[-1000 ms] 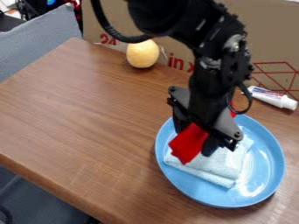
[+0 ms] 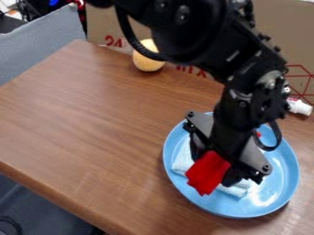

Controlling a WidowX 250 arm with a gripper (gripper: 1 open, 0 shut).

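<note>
My black gripper (image 2: 221,154) reaches down over a blue plate (image 2: 280,188) on the wooden table, shut on a red object (image 2: 207,173), whose kind I cannot tell. A folded pale cloth (image 2: 237,188) lies on the plate beneath it, mostly hidden by the gripper and the red object. A small bit of red also shows behind the gripper at the right.
A yellow round object (image 2: 149,60) stands at the back by a cardboard box (image 2: 108,41). A white tube (image 2: 298,106) lies behind the plate at the right. The left of the table (image 2: 80,119) is clear. A grey surface lies beyond its left edge.
The gripper and the red object have moved toward the front and slightly right, lower in view, now covering more of the cloth.
</note>
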